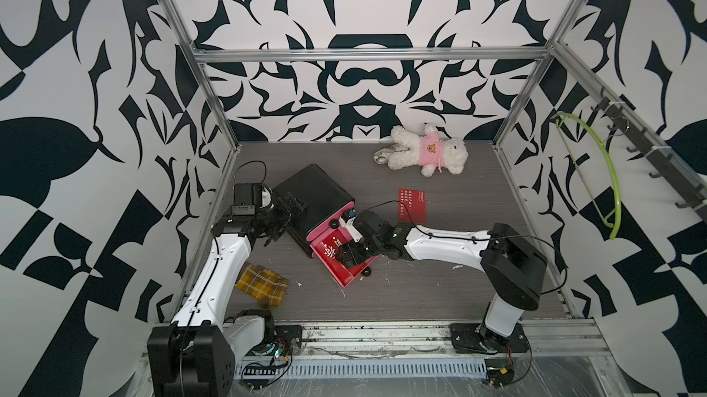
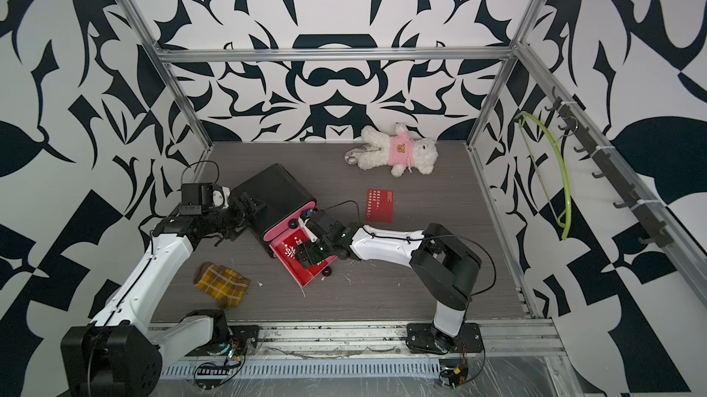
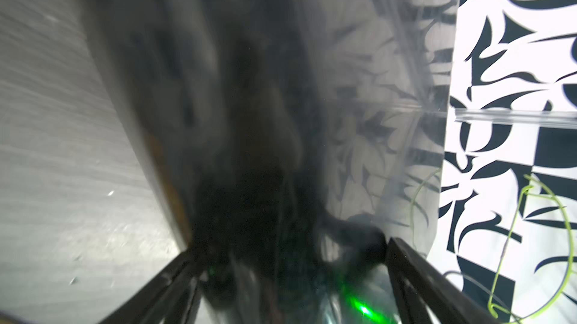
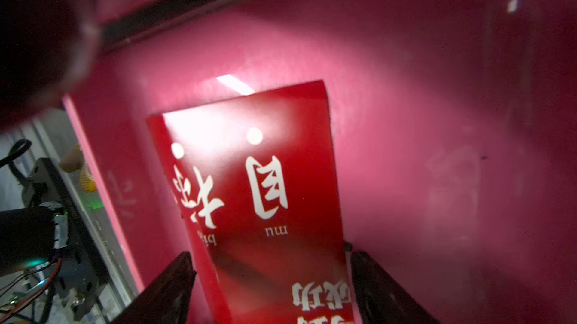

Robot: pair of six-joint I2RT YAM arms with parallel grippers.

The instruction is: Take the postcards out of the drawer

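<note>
Pulled out from the black cabinet [image 1: 315, 194], the pink drawer [image 4: 414, 101] lies open toward the front. Inside it is a red postcard [image 4: 270, 137] with white characters, leaning in the drawer in the right wrist view. My right gripper is down at the drawer, open, its fingers [image 4: 171, 291] on either side of the card's lower part; whether they touch it cannot be told. Beside the cabinet's left side is my left gripper, open, with the glossy dark cabinet surface filling its wrist view. Another red postcard [image 1: 412, 206] lies flat on the table, right of the cabinet.
A white teddy bear in a pink shirt [image 1: 430, 150] lies at the back of the table. A yellow checked cloth [image 1: 263, 285] rests at the front left. Table space around the loose postcard is clear.
</note>
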